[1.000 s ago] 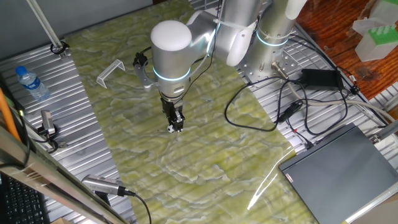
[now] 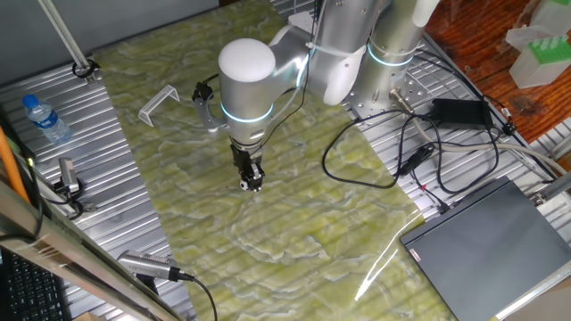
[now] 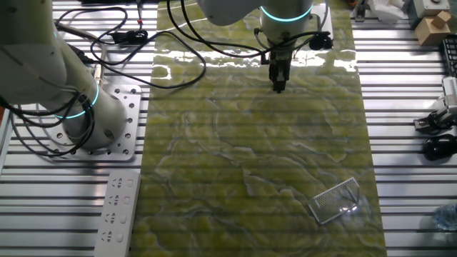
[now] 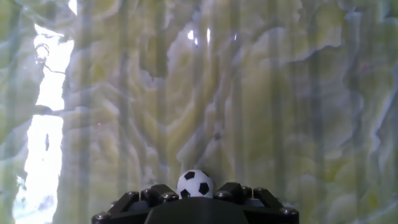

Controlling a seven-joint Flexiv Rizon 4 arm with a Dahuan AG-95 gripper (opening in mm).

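A small white-and-black soccer ball (image 4: 194, 184) sits between the fingertips of my gripper, with a dark finger on each side and a gap between each and the ball, so the gripper is not yet shut on it. From exterior view 1 the gripper (image 2: 252, 183) points down over the middle of the green marbled mat, the ball showing as a white patch at its tips. The ball is on the mat. In exterior view 2 the gripper (image 3: 278, 84) is dark and narrow, and the ball cannot be made out there.
A small white goal-like frame with a mesh panel (image 3: 335, 200) stands on the mat (image 3: 235, 164), well away from the gripper. Loose black cables (image 2: 357, 183) and a closed laptop (image 2: 491, 250) lie along one side; a water bottle (image 2: 46, 120) is on the other. The mat between gripper and frame is clear.
The arm has shifted very slightly, the ball staying at the fingertips. Everything else stands as before.
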